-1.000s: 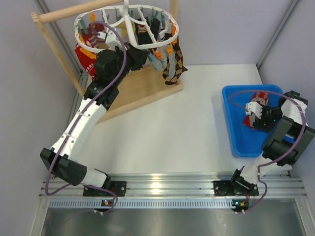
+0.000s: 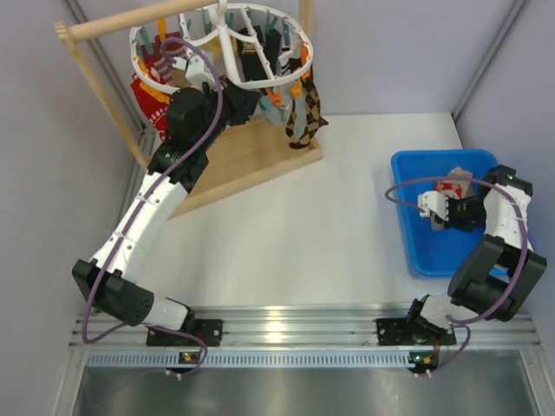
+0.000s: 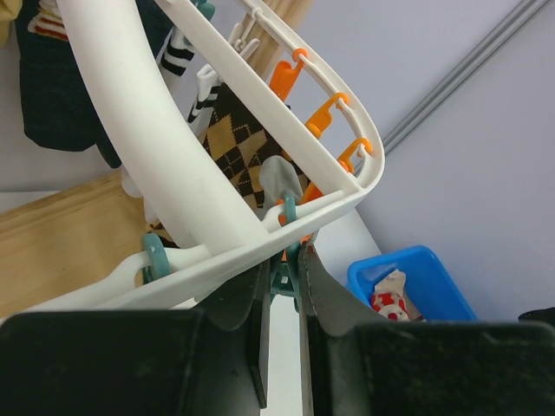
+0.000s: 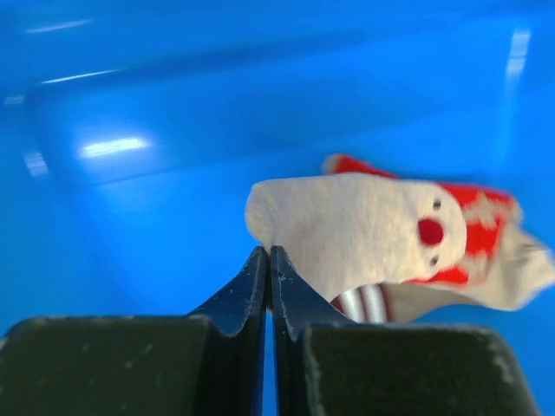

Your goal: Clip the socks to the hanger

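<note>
A white round hanger [image 2: 282, 78] with colored clips holds several socks. My left gripper is at its near rim, shut on a teal clip [image 3: 290, 212]. In the blue bin lies a red and beige sock [image 4: 347, 221] with a face on it, its beige end folded over and raised toward the camera. My right gripper is shut with its fingertips at the edge of that beige end, the thin cloth pinched there. From above, the right arm partly hides the sock [image 2: 453, 185].
The blue bin [image 2: 421, 251] stands at the right, its walls close around my right gripper. A wooden stand [image 2: 247, 160] carries the hanger. Orange clips [image 3: 321, 117] and a checked sock [image 3: 238, 139] hang near my left gripper. The table's middle is clear.
My right gripper has shifted left and toward the front in the bin. The sock's beige side now shows, folded over, where mostly red lay flat. The left arm has stayed put.
</note>
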